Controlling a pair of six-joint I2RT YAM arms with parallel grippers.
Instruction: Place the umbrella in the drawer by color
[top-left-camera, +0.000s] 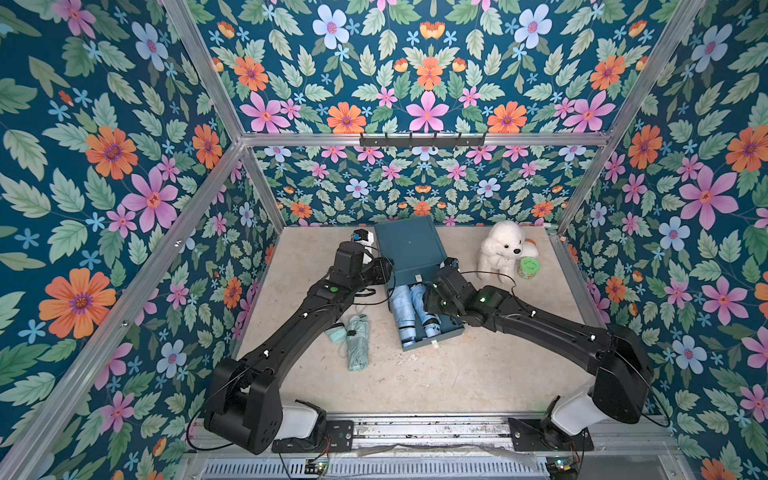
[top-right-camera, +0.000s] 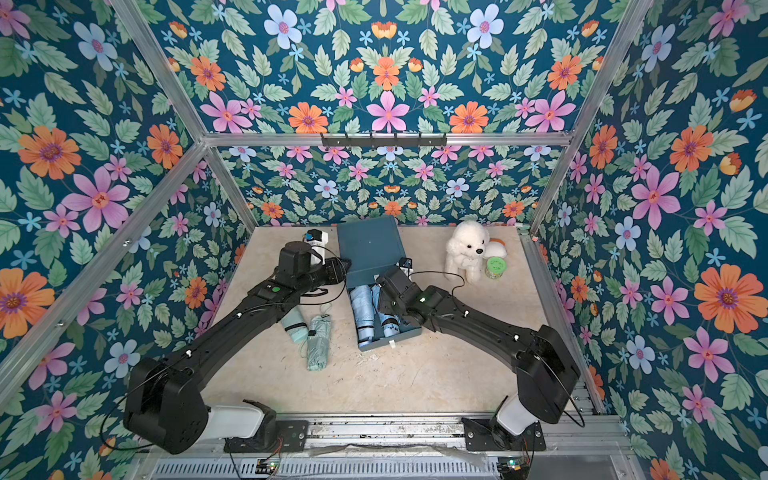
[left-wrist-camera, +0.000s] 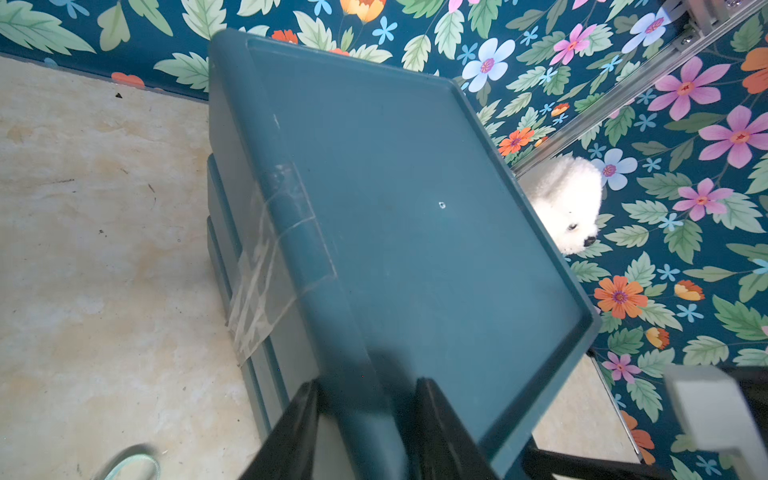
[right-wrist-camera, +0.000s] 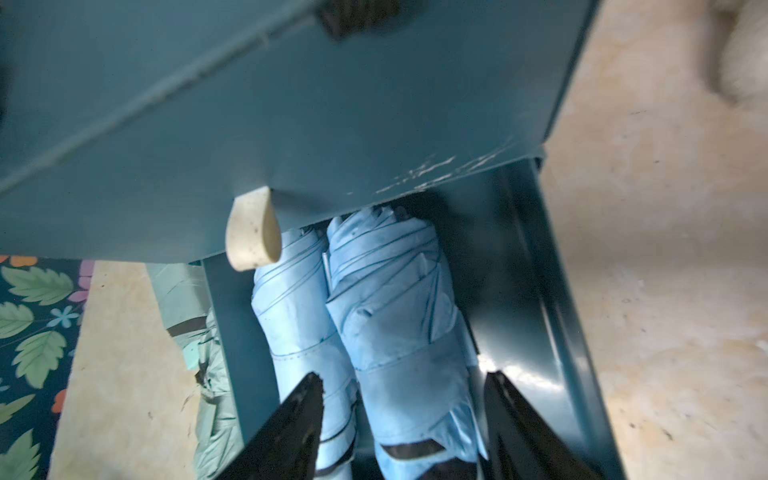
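Note:
A dark teal drawer box (top-left-camera: 409, 241) stands at the back, its lower drawer (right-wrist-camera: 512, 264) pulled out with two light blue folded umbrellas (right-wrist-camera: 396, 328) (right-wrist-camera: 296, 320) inside. My left gripper has its fingers on either side of the box's top edge; whether they press on it is unclear. My right gripper is open over the drawer, fingertips apart above the right-hand umbrella, nothing clearly held. Two pale green umbrellas (top-left-camera: 357, 342) (top-right-camera: 293, 322) lie on the table left of the drawer.
A white plush dog (top-left-camera: 502, 248) and a green-lidded jar (top-left-camera: 529, 268) stand right of the box. The table (top-left-camera: 488, 376) is clear along its front. Both arms reach close to the box.

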